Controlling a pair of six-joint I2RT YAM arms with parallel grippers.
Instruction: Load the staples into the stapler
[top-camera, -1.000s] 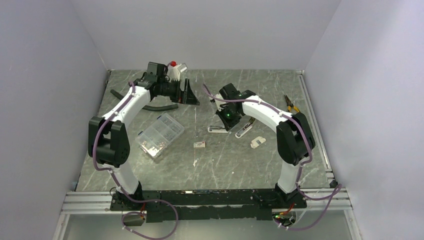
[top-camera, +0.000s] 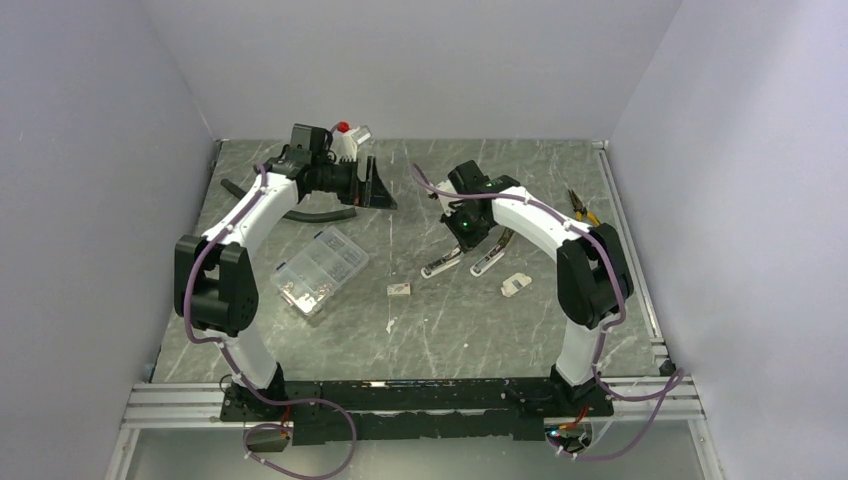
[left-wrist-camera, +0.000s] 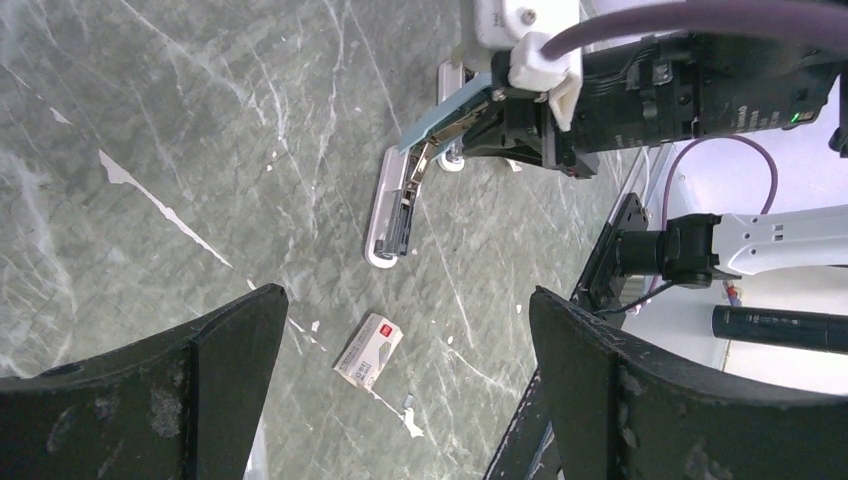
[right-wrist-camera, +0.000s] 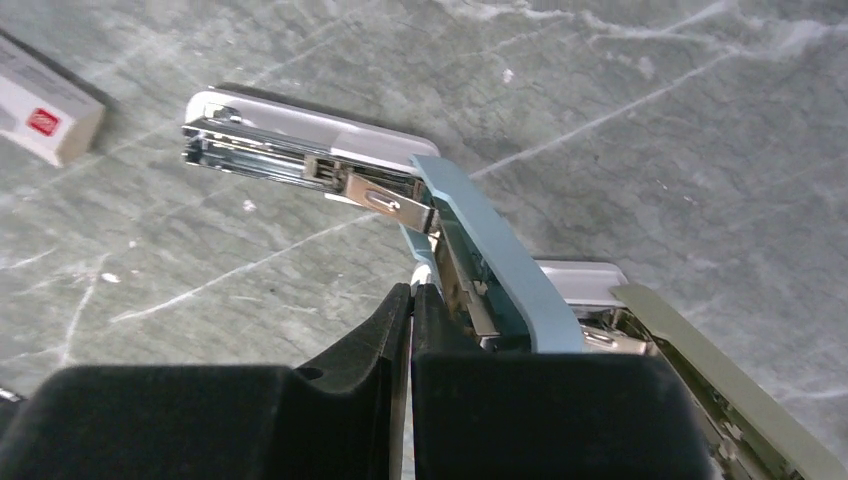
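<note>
A white-based stapler (top-camera: 438, 264) lies mid-table with its light-blue top (right-wrist-camera: 495, 240) swung open, its metal channel (right-wrist-camera: 260, 153) exposed; whether staples are inside I cannot tell. My right gripper is shut beside the blue top, not gripping it, with a small white end showing at the fingertips. My left gripper hangs open above the table to the back left, nothing between its fingers. A small white box with a red label (left-wrist-camera: 368, 350) lies left of and in front of the stapler, probably the staples.
A second, olive-topped stapler (right-wrist-camera: 730, 390) lies just right of the first. A clear compartment box (top-camera: 322, 270) sits left, a dark tube (top-camera: 320, 216) behind it, pliers (top-camera: 580, 208) at far right, a small white item (top-camera: 515, 285) front right. The front middle is fairly clear.
My right gripper has moved to the right and toward the back, and the stapler has turned, its left end now nearer the front. The left arm is essentially still.
</note>
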